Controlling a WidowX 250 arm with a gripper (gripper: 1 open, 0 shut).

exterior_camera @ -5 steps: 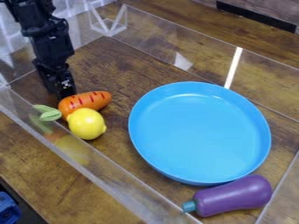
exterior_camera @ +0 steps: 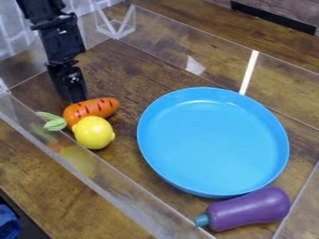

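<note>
My black gripper [exterior_camera: 67,86] hangs at the upper left, its tip low over the wooden floor of the clear-walled enclosure, just up and left of an orange carrot [exterior_camera: 92,109] with green leaves. It is dark and small here, and the gap between its fingers is hard to make out. A yellow lemon [exterior_camera: 93,133] sits against the carrot's lower side. A large blue plate [exterior_camera: 212,140] fills the right middle. A purple eggplant [exterior_camera: 247,210] lies at the bottom right, below the plate.
Clear plastic walls [exterior_camera: 137,196] border the area on several sides. The wooden surface [exterior_camera: 137,65] above the carrot and plate is bare. A small blue object [exterior_camera: 6,224] is at the bottom left corner, outside the wall.
The arm's upper part has shifted slightly right; the gripper's tip stays near the same spot. The carrot, lemon, plate and eggplant look unmoved.
</note>
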